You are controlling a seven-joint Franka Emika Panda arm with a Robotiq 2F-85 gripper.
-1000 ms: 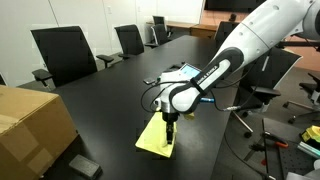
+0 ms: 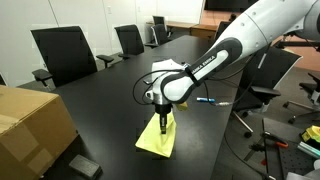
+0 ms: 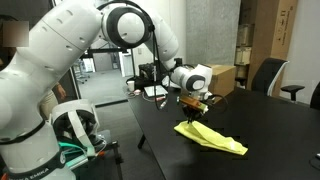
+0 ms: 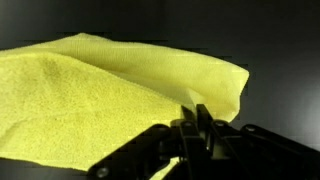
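A yellow cloth lies on the black table, and part of it rises in a peak under my gripper. The wrist view shows the cloth with a fold running up to the fingertips, where my gripper is shut on it. From the second exterior view, the cloth stretches to the right along the table, its left part lifted in a tent below the gripper. The exact pinched bit is partly hidden by the fingers.
A large cardboard box stands at the table's left, with a small dark block near it. A blue-handled tool lies right of the arm. Table around the cloth is clear.
The gripper has risen and shifted slightly left, drawing part of the cloth up off the table with it. Earlier the cloth lay flatter, with the gripper low on it.
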